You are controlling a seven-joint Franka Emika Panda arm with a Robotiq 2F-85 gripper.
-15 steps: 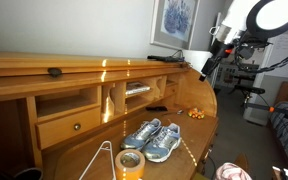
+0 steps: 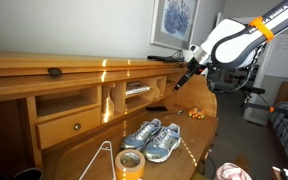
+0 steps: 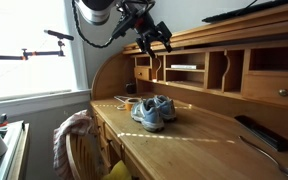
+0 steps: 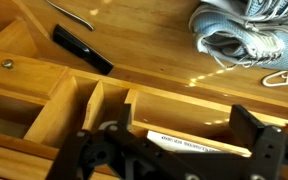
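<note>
High above the desk, my gripper hangs open and empty. In the wrist view the open fingers frame the desk's cubbies from above, wide apart. A pair of grey-blue sneakers stands on the desktop, below and away from the gripper. The wrist view shows part of the sneakers at its upper right. A black oblong object lies on the desktop before the drawers, with a thin metal utensil near it.
The wooden hutch with cubbies and drawers runs along the desk's back. An orange-tan roll and a white hanger lie near the sneakers. Orange items sit at the far end. A chair stands before the desk.
The arm has swung leftward in exterior view 1, bringing the gripper from the right side toward the hutch. Sneakers and the other desk items have stayed put.
</note>
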